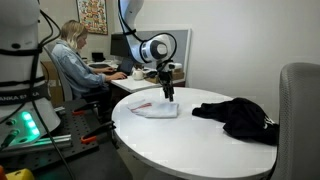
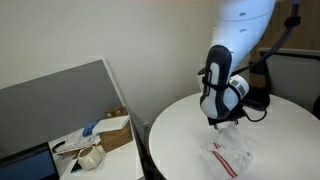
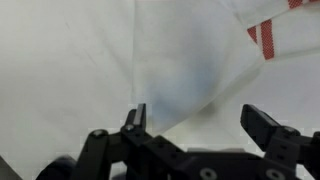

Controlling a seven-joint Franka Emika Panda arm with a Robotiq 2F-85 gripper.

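Note:
A white cloth with red stripes lies on the round white table. In exterior view 2 the same cloth spreads below the arm, its stripes toward the near side. My gripper hangs low over the cloth's far right part, pointing down. In the wrist view the cloth fills much of the picture, its edge running down between the two fingers. The gripper stands open, its fingers wide apart with nothing held. Whether the fingertips touch the cloth cannot be told.
A black crumpled cloth lies on the table's right side. A grey chair stands at the near right. Beyond the table, a side desk holds boxes and a tape roll. A person sits at the far left.

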